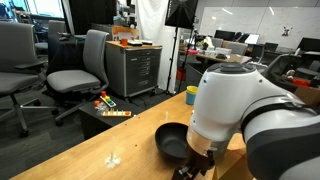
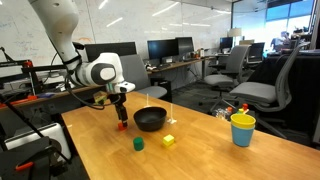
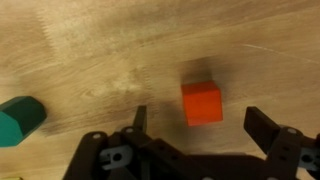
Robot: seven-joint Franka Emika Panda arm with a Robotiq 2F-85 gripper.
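Observation:
A small red-orange block [image 3: 202,103] lies on the wooden table, between the spread fingers of my gripper as the wrist view looks down. The gripper is open and nothing is held. In exterior view 2 the gripper [image 2: 122,118] hangs low over the red block [image 2: 123,125]. A black bowl [image 2: 151,119] stands close by on the table. At the left of the wrist view is a green block [image 3: 21,120], which appears as a green piece [image 2: 139,143] in exterior view 2. Exterior view 1 has the red block hidden behind the arm.
A yellow block [image 2: 168,140] sits to the right of the green one. Farther right stand a blue and yellow bucket [image 2: 242,130] and several colourful items behind it. Bare table [image 2: 205,160] lies in front. A thin white stand [image 1: 113,160] is left of the bowl.

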